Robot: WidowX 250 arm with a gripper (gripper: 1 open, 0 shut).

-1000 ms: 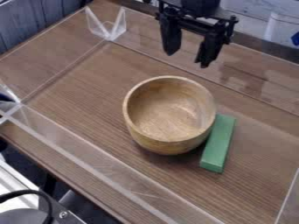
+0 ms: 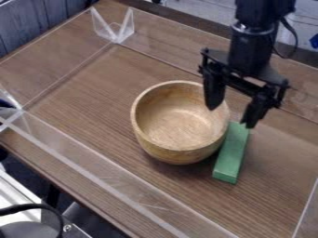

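My black gripper (image 2: 235,102) hangs open at the upper right, over the right rim of a wooden bowl (image 2: 163,130) and above the top end of a green block (image 2: 232,153). Nothing shows between its fingers. The green block lies on the table, just right of the bowl.
The wooden table (image 2: 81,84) is mostly clear on the left and at the bottom right. Transparent plastic edges run along the left and front sides. A black cable and pale equipment sit at the lower left corner.
My gripper has come down and toward the front right, from the back of the table to beside the bowl and the green block. The bowl and block have not visibly moved.
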